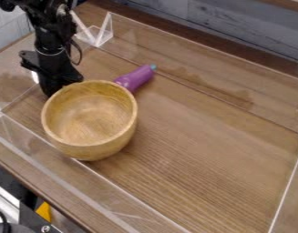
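The black gripper (pixel 54 73) is at the upper left, pointing down at the back left rim of a tan bowl (pixel 90 123) and close against it. It looks shut; its fingertips are dark and partly hidden, and I see nothing clearly between them. A purple eggplant-like object (pixel 134 79) with a green tip lies just behind and right of the bowl.
The wooden table (pixel 212 136) is clear across its middle and right. A clear plastic piece (pixel 95 29) stands at the back left. Dark hardware and cables lie past the front left edge.
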